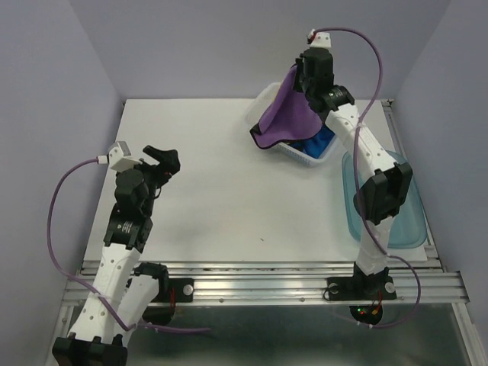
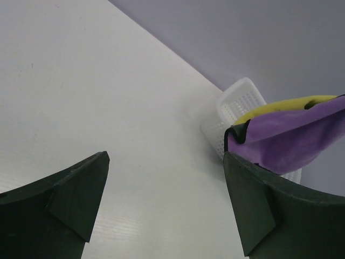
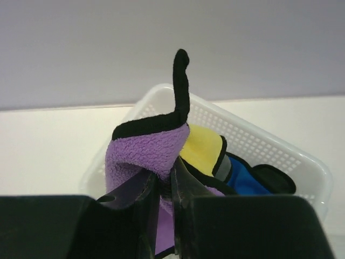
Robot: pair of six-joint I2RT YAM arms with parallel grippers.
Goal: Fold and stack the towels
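Note:
A purple towel (image 1: 287, 114) with black edging hangs from my right gripper (image 1: 303, 72), over the white basket (image 1: 325, 158) at the back right; in the right wrist view the gripper's black fingers are shut on it. A yellow cloth (image 3: 202, 144) and a blue cloth (image 3: 248, 181) show behind it in the basket. My left gripper (image 1: 164, 164) stands open over the left part of the table, nothing between its fingers; its view shows the purple and yellow cloth beyond it.
A blue tray (image 1: 406, 225) lies at the right, partly under the right arm. The middle and left of the white table (image 1: 213, 191) are bare. Walls border the back and sides.

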